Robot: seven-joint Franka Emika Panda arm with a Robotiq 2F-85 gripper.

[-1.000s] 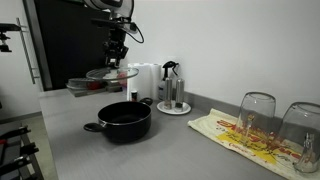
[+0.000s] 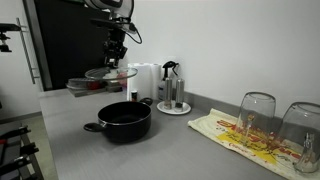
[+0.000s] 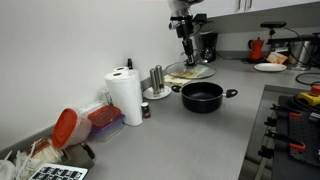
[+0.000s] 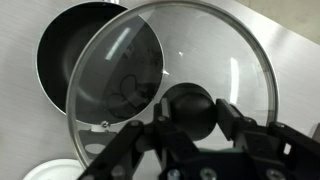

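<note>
A black pot [image 2: 124,122] with two side handles stands uncovered on the grey counter. Above and to one side of it, in exterior view 1, hangs a round glass lid [image 2: 104,74]. My gripper is shut on the lid's black knob [image 4: 190,112], which fills the space at the fingertips in the wrist view. Through the clear glass [image 4: 120,60] part of the pot [image 4: 60,60] shows, off toward the upper left, so the lid only partly overlaps it in that view. In exterior view 2 the lid [image 3: 190,72] appears above the pot's far rim, apart from it.
A plate with shakers and bottles [image 2: 174,106] stands behind the pot, near a paper towel roll [image 3: 125,98]. Two upturned glass jars [image 2: 256,112] rest on a yellow-patterned cloth [image 2: 228,132]. A dish rack [image 3: 45,158] occupies one end. The counter before the pot is clear.
</note>
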